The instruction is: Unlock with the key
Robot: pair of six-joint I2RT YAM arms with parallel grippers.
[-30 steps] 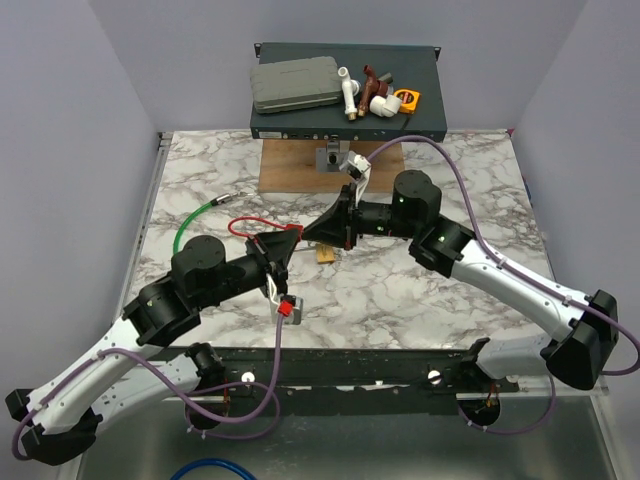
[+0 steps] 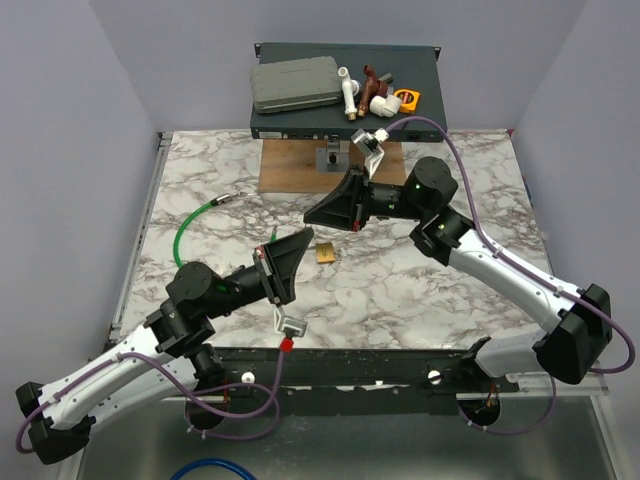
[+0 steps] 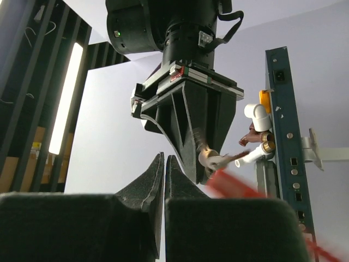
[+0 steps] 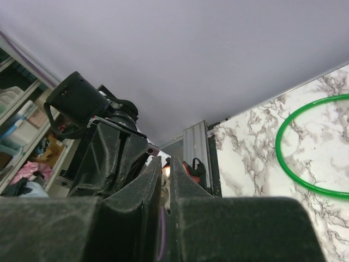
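My left gripper is shut with nothing between its fingers. A blurred red lock (image 3: 234, 186) shows just to the right of those fingers, outside them, with a red strip of its cable (image 3: 327, 253) at the lower right corner. Beyond it, the right gripper is shut, with a blurred metal key (image 3: 218, 161) at its tips. From above, the left gripper (image 2: 305, 236) and the right gripper (image 2: 310, 220) almost meet over the table; the red lock cannot be made out there. In the right wrist view, the right gripper's fingers (image 4: 144, 183) hide the key.
A brass padlock (image 2: 325, 253) lies on the marble table (image 2: 420, 300) below the tips. To the left is a green cable (image 2: 183, 235). A wooden board (image 2: 280, 165) with a hasp and a dark shelf (image 2: 290, 130) with fittings stand at the back.
The red lock has left the left gripper's fingers, and its red loop is gone from the top view. Just now my left gripper snapped shut and missed the red lock, which was outside its fingers.
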